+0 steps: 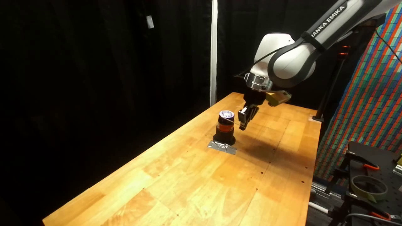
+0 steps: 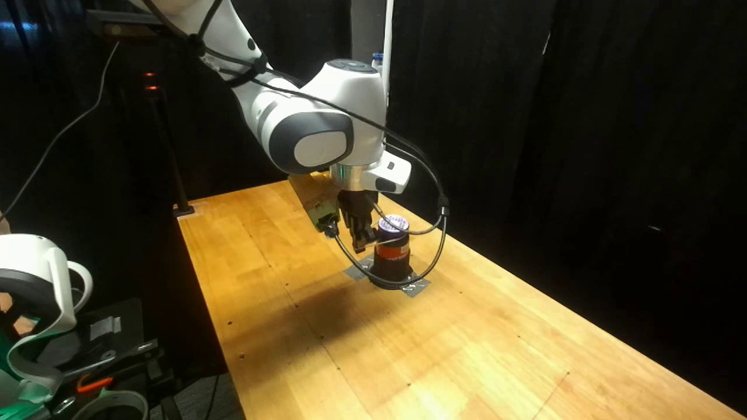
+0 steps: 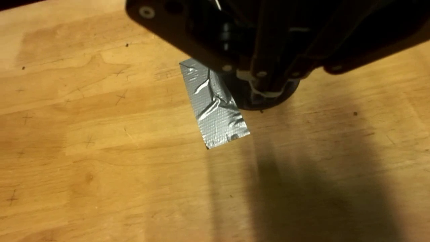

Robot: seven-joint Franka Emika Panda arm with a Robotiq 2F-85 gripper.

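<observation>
A dark can (image 1: 225, 135) with an orange band and a pale, patterned top stands upright on the wooden table. A thin, light cord (image 1: 234, 122) runs from around its upper part to my gripper (image 1: 243, 127), which is shut on it beside the can. In the second exterior view the same gripper (image 2: 360, 247) is left of the can (image 2: 392, 265), its fingertips apart from the can's body. The wrist view has the dark fingers close together, with part of a pale loop (image 3: 268, 94) at the tips; the can is mostly hidden there.
Crumpled grey tape (image 3: 215, 109) lies on the table at the can's base. The table (image 1: 196, 180) is otherwise bare, with much free room in front. A cable (image 2: 442, 245) from the arm hangs in a loop across the can in the second exterior view.
</observation>
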